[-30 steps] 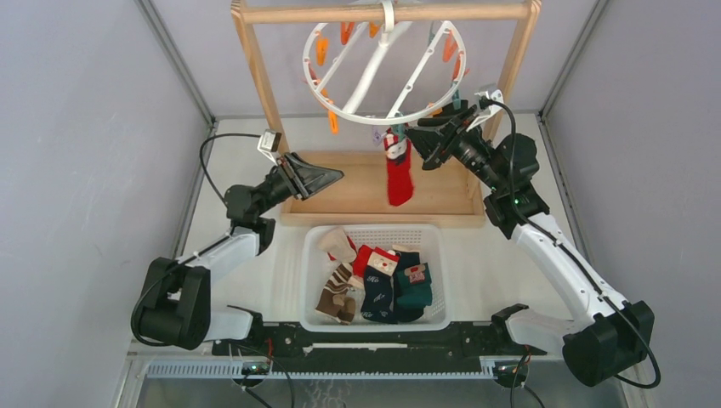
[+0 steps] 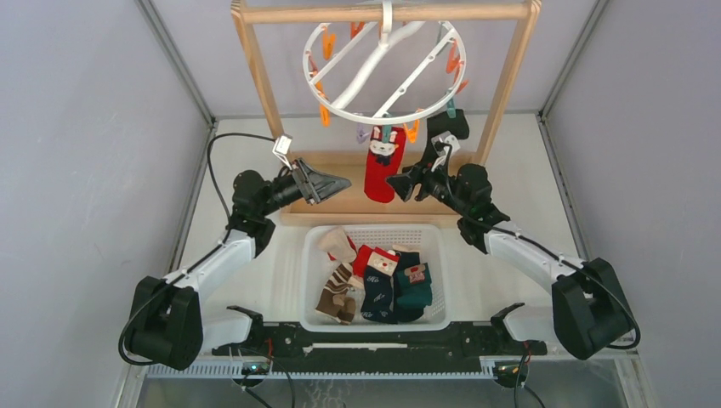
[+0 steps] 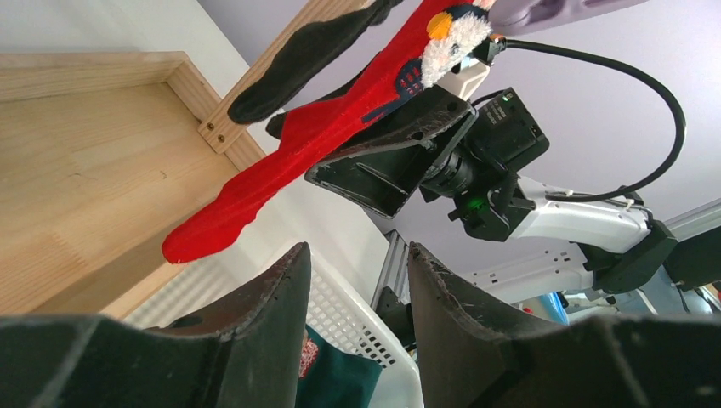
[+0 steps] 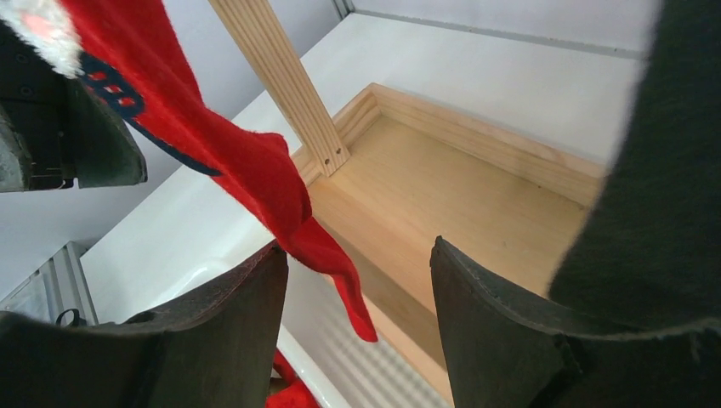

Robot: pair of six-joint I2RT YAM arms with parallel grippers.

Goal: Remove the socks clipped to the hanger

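The red sock with a white-faced figure (image 2: 384,166) hangs from a clip on the white round hanger (image 2: 400,119). Behind it to the right, a black sock (image 2: 449,124) hangs too, partly hidden by my right arm. My left gripper (image 2: 332,190) stands left of the red sock, apart from it; in the left wrist view its fingers (image 3: 285,285) are open with nothing between. My right gripper is open just right of the red sock. In the right wrist view the red toe (image 4: 340,270) overlaps the gap; whether it touches a finger I cannot tell.
A white basket (image 2: 436,255) with several socks stands below the hanger. Wooden posts (image 2: 508,85) flank it above a shallow wooden tray base (image 2: 327,211). Orange clips (image 2: 328,44) dangle empty around the ring.
My right gripper has come down and left beside the red sock. The hanger has turned, moving the red sock left and showing more of the black one. My left gripper has shifted slightly right.
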